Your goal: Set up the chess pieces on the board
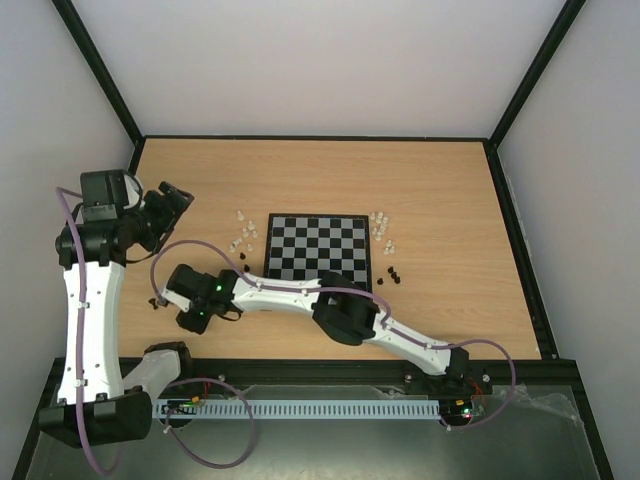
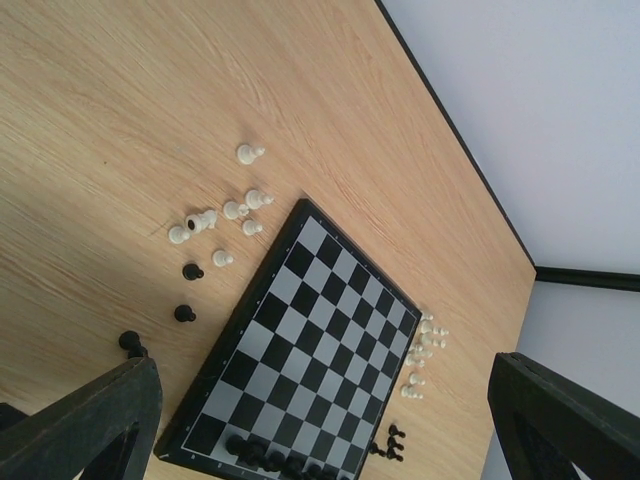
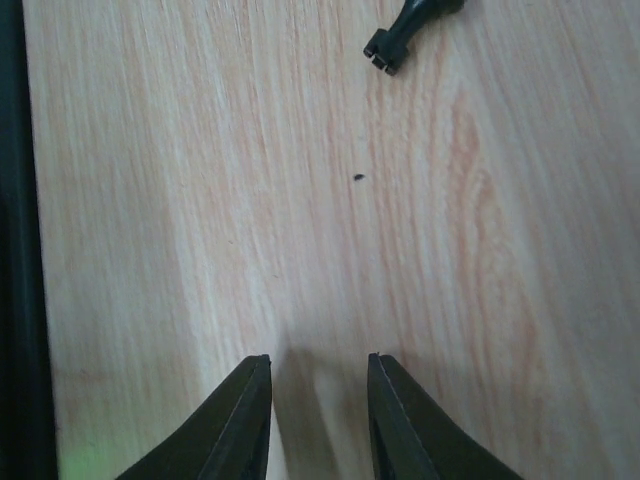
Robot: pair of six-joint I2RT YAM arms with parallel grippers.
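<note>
The black-and-white chessboard (image 1: 318, 246) lies mid-table; along its near edge in the left wrist view stand several black pieces (image 2: 268, 458). White pieces (image 2: 236, 210) are scattered left of it, with more white pieces (image 2: 424, 345) to its right. Loose black pieces (image 2: 185, 313) lie on the left, and other black pieces (image 2: 389, 443) on the right. My left gripper (image 1: 178, 193) hangs high at the table's left, open and empty. Low at the front left, my right gripper is open, nothing between its fingers; a black piece (image 3: 405, 35) lies beyond them.
My right arm (image 1: 280, 296) stretches across the front of the table and covers the board's near edge in the top view. A dark border (image 3: 22, 260) runs along the left of the right wrist view. The table's far side is clear.
</note>
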